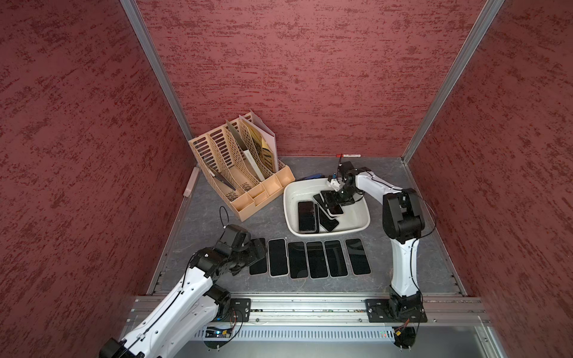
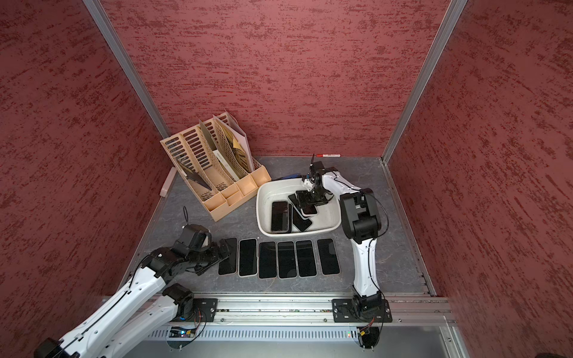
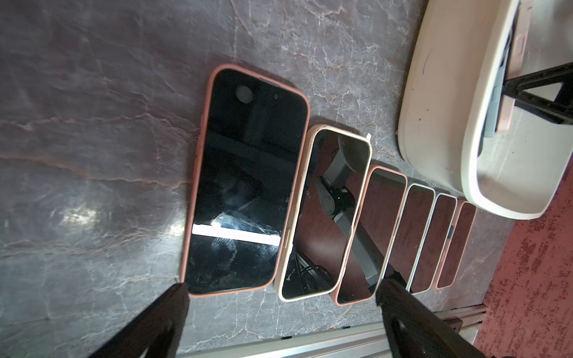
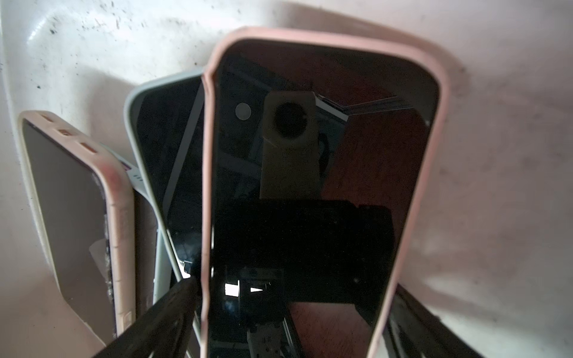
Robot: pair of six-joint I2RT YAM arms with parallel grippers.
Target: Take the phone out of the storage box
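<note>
A white storage box (image 1: 358, 222) holds several phones. In the right wrist view a pink-cased phone (image 4: 316, 179) lies over a pale-green-cased phone (image 4: 167, 155), beside others on edge. My right gripper is down in the box, one finger either side of the pink phone's lower part; whether it grips it is unclear. My left gripper hangs open above the left end of a row of phones on the table, over the pink-cased phone (image 3: 244, 179), with nothing between its fingers.
A beige slotted organizer (image 1: 256, 194) with thin items stands at the back left. A red marker (image 1: 349, 155) lies by the back wall. Six phones line the front of the table. Bare table is at the far left and right.
</note>
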